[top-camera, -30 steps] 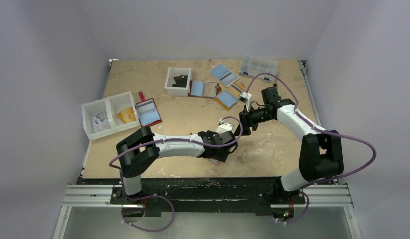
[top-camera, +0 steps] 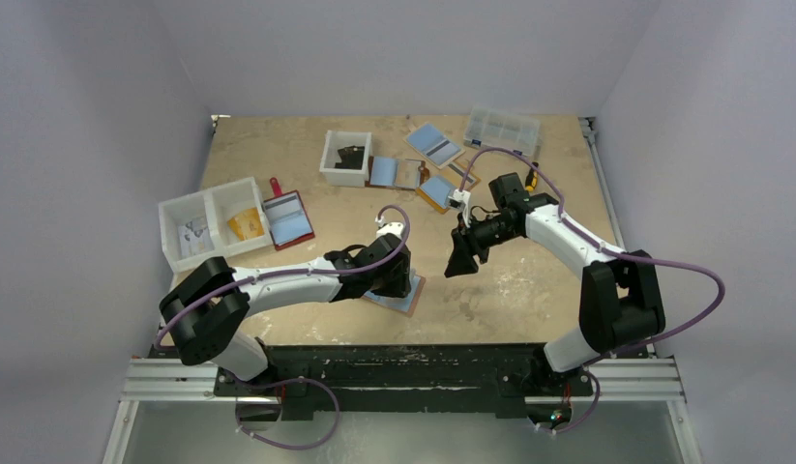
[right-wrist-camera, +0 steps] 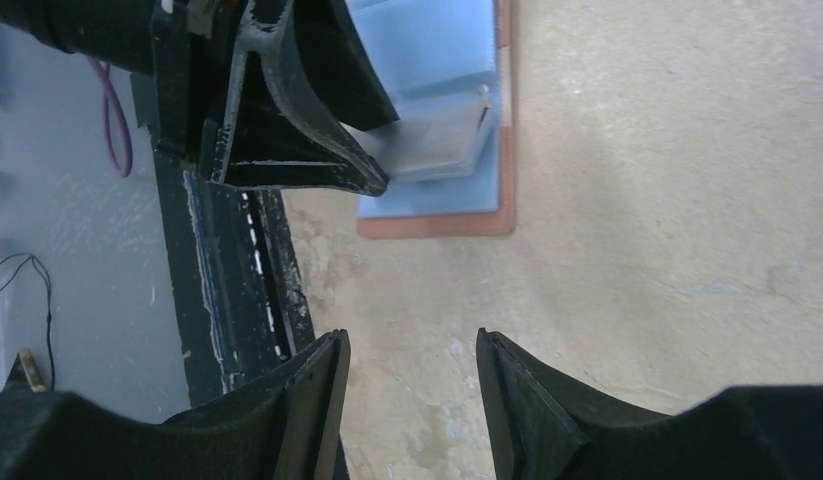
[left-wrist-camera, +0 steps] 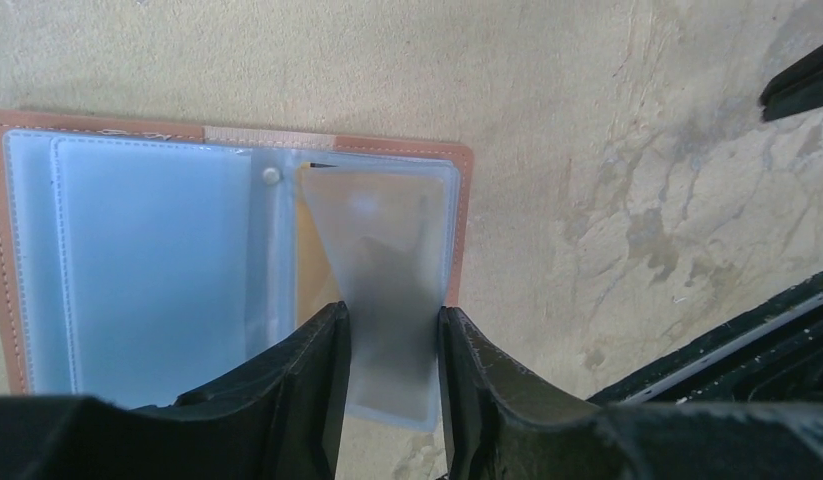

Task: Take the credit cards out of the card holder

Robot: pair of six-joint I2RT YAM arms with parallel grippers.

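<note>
The card holder (left-wrist-camera: 147, 260), pale blue pages on a pink backing, lies at the table's front middle. My left gripper is over its right half, shut on a translucent clear sleeve (left-wrist-camera: 382, 230); a tan strip shows under that sleeve. In the right wrist view the same holder (right-wrist-camera: 437, 200) is partly hidden by the left gripper. My right gripper (top-camera: 461, 261) hangs to the right of the holder, its fingers apart over bare table (right-wrist-camera: 607, 260), with nothing between them.
White bins (top-camera: 191, 232) stand at the left, a white box (top-camera: 347, 137) and a clear organiser (top-camera: 500, 130) at the back, with several other holders nearby. The front right is clear.
My left gripper has moved left and a little back, uncovering part of the holder in the top view. My right gripper has moved a little left and toward the front.
</note>
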